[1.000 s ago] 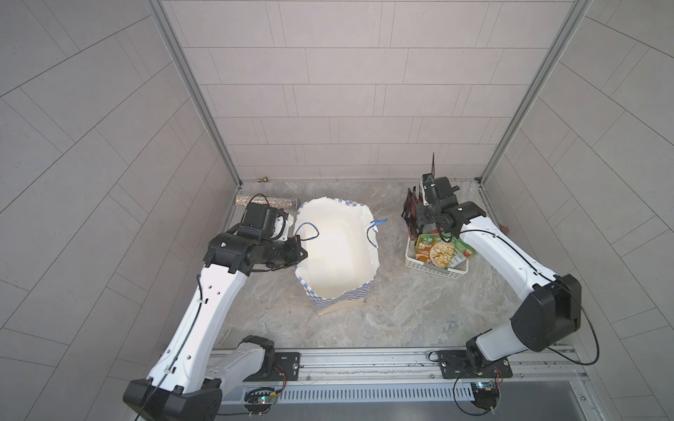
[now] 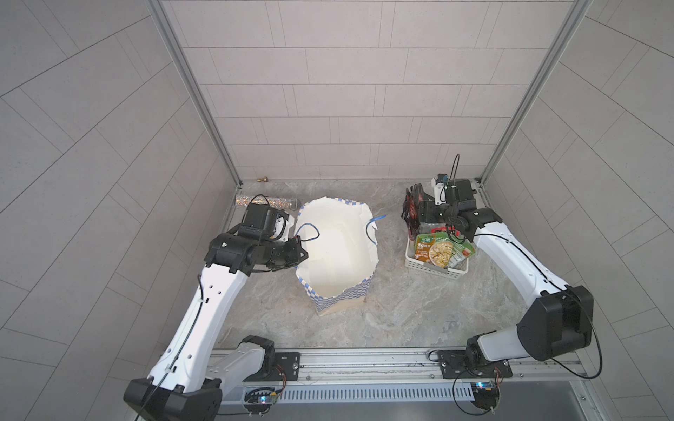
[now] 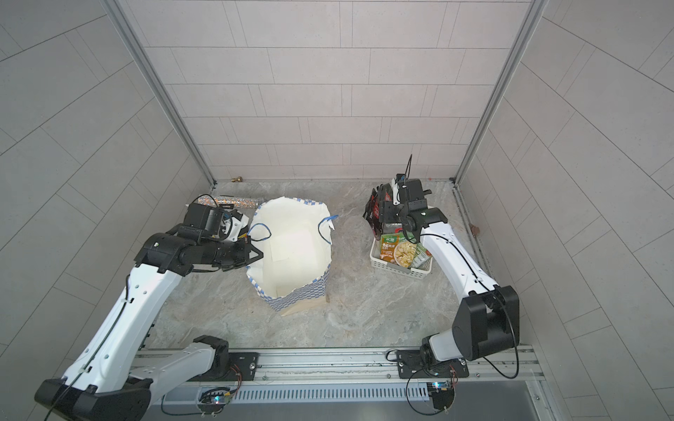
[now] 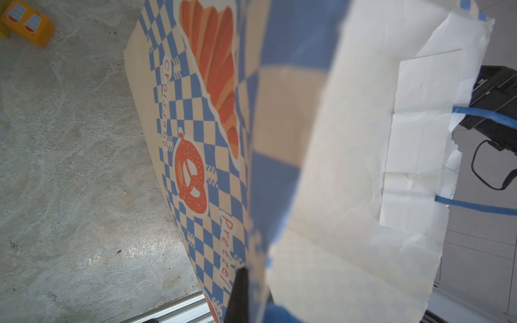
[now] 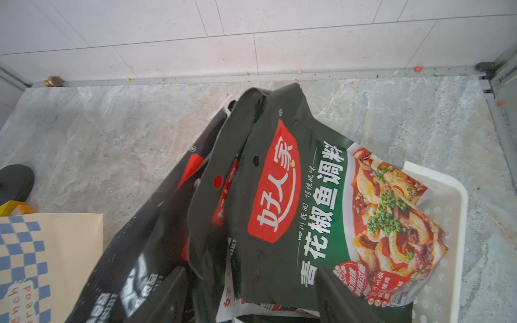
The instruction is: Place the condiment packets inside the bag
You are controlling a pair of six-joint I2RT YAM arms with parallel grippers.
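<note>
The paper bag (image 2: 340,245), blue-and-cream checked outside and white inside, stands wide open at the middle of the table. My left gripper (image 2: 303,251) is shut on its left rim; the left wrist view shows a dark finger (image 4: 238,298) against the outer wall. Condiment packets fill a white basket (image 2: 436,270) on the right. Dark packets (image 5: 150,231) lean at its left, beside a black-green packet (image 5: 285,210) with a red logo. My right gripper is at these packets, its blurred fingers apart at the view's lower edge. Their exact contact is hidden.
Green packets (image 2: 441,249) lie at the basket's front. A clear tube (image 2: 266,202) lies behind the left gripper, and a small yellow box (image 4: 29,22) sits near the bag. Bare table (image 2: 389,301) separates bag from basket.
My right arm swung right, its fingertips staying at the dark packets. The left arm and the bag stay nearly still.
</note>
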